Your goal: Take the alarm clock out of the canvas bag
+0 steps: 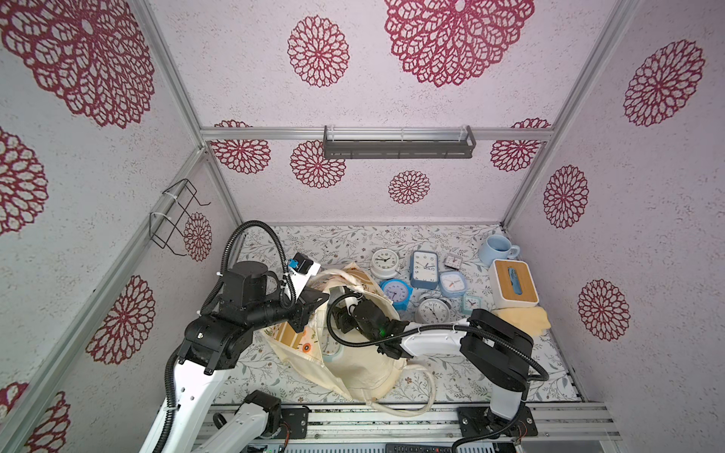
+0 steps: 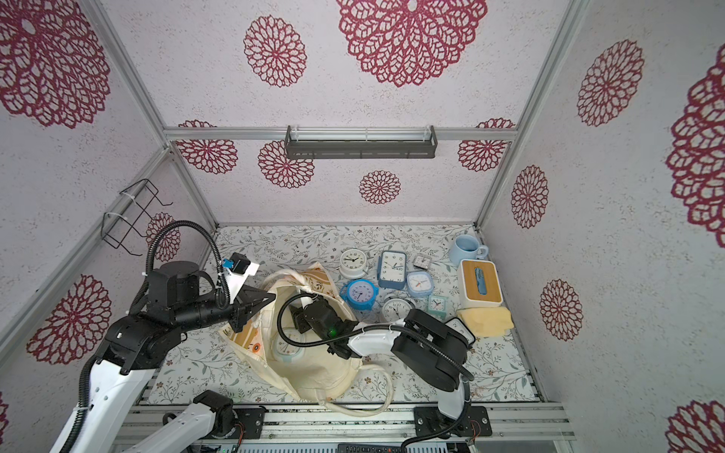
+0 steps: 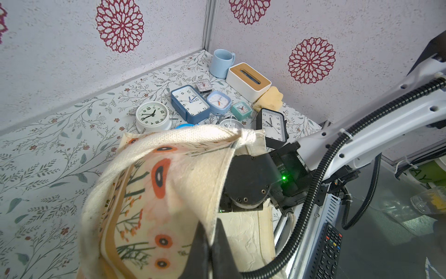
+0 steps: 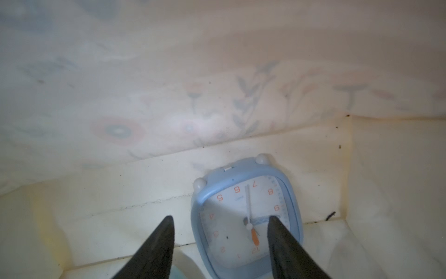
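Observation:
The cream canvas bag (image 1: 355,370) lies on the table, held up at its left rim by my left gripper, which is shut with the bag's edge at its fingers. My right gripper is inside the bag, open, its fingers pointing at a pale blue square alarm clock (image 4: 237,195) lying face up on the bag's floor. The clock is not between the fingers as far as the right wrist view shows. Part of another pale blue thing (image 4: 176,272) shows at that view's lower edge.
Several clocks, such as the blue round clock (image 1: 395,293), stand right of and behind the bag. A mug (image 1: 494,247), a tissue box (image 1: 513,281) and a yellow cloth (image 1: 521,321) line the right side. The back-left table is clear.

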